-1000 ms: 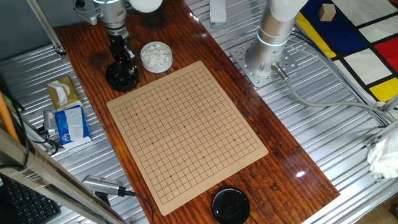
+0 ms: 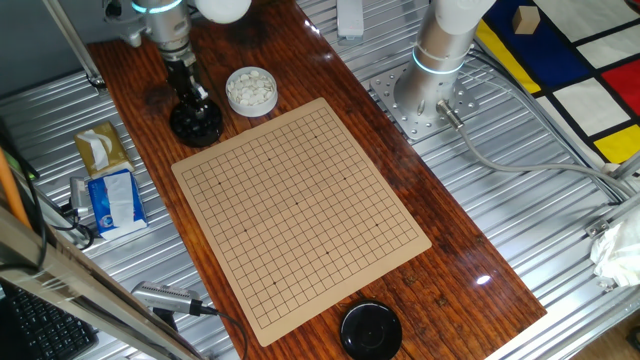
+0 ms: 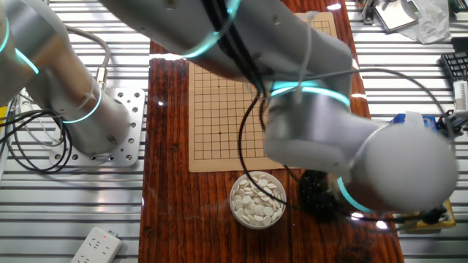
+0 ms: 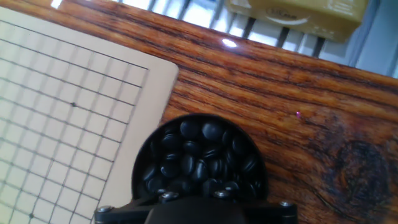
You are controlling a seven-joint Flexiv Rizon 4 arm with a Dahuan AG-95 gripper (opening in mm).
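Note:
My gripper (image 2: 201, 97) points down over the black bowl (image 2: 190, 137) of black stones at the far-left end of the wooden table. Along the bottom of the wrist view, the dark gripper body covers the near part of that bowl, whose black stones (image 4: 189, 146) show beyond it. Whether the fingers stand apart, or have a stone between them, cannot be made out. A tan grid board (image 2: 300, 225) lies flat beside the bowl, with no stones on it. Close by is a white bowl filled with white stones (image 2: 251, 91).
A black round lid or dish (image 2: 370, 331) sits past the board's near edge. A yellow tissue pack (image 2: 104, 150) and a blue one (image 2: 117, 203) lie off the table's left side. Bare wood (image 2: 450, 270) runs along the right side of the board.
Over the last second my gripper has shifted slightly left in exterior view 1, still above the black bowl. The bowls and board have not moved.

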